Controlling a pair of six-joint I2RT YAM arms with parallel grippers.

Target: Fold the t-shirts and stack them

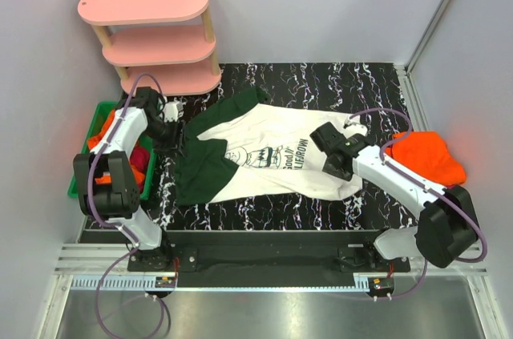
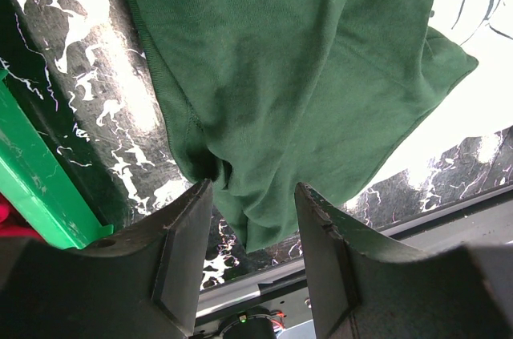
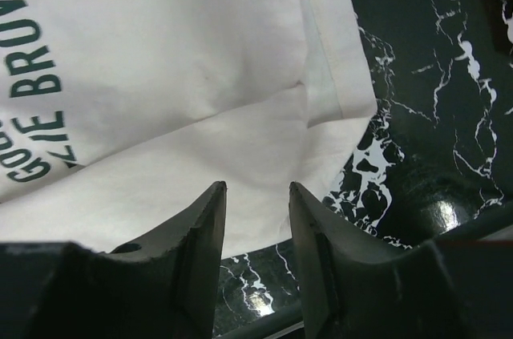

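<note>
A white t shirt [image 1: 272,131] with dark green sleeves [image 1: 200,167] and printed lettering lies spread on the black marbled table, its collar end to the left and hem to the right. Its green sleeve [image 2: 264,98] fills the left wrist view, wrinkled near the fingertips. My left gripper is parted above that sleeve's edge, nothing between its fingers. In the right wrist view the white hem [image 3: 264,139] shows a crease and a small turned-over layer. Over that corner my right gripper stands open, its fingers apart and empty.
A green basket [image 1: 100,112] holding orange and red cloth stands at the left. Folded orange cloth [image 1: 429,159] lies at the far right. A pink shelf [image 1: 148,2] occupies the back left. Bare table [image 1: 321,82] shows behind the shirt.
</note>
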